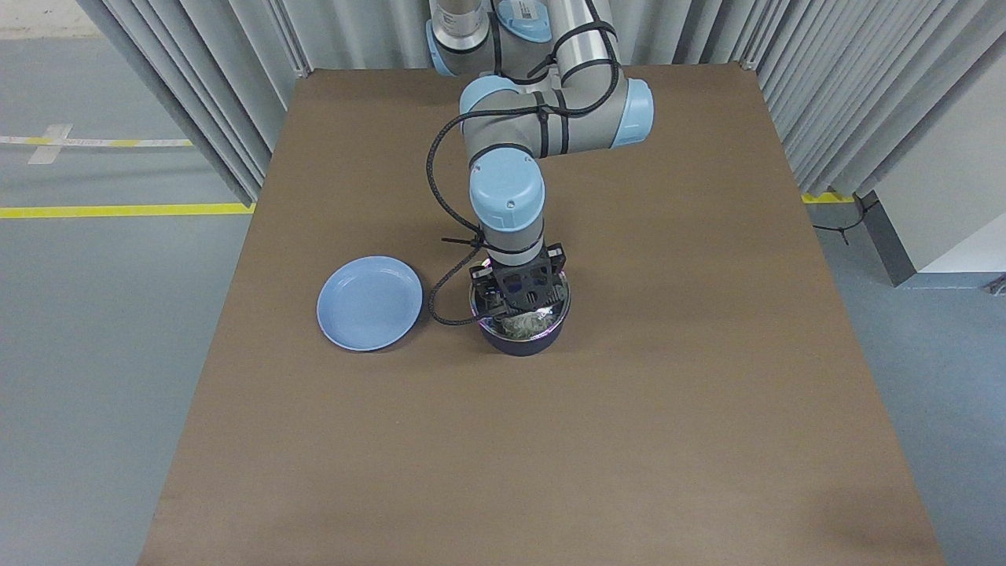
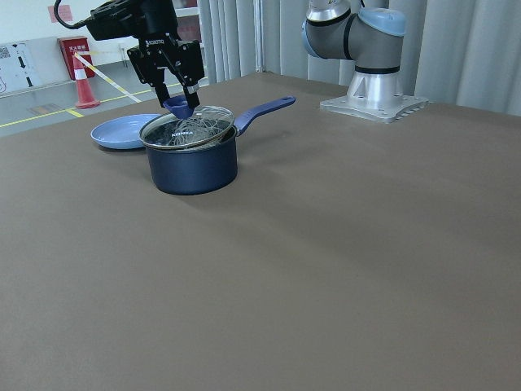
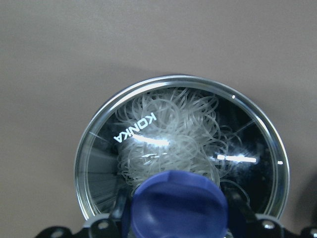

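Observation:
A dark blue saucepan (image 2: 190,173) with its long handle (image 2: 270,107) stands on the table. Its glass KONKA lid (image 3: 104,163) sits on it, slightly tilted in the left view, with pale noodle-like strands visible through the glass. My gripper (image 2: 168,85) is over the pot, its fingers shut on the lid's blue knob (image 3: 178,208), which fills the lower middle of the wrist view. In the front view the gripper hides much of the lid.
A light blue plate (image 1: 368,302) lies beside the pot, to its left in the front view. The brown table (image 1: 537,443) is otherwise clear, with the robot's base at the back.

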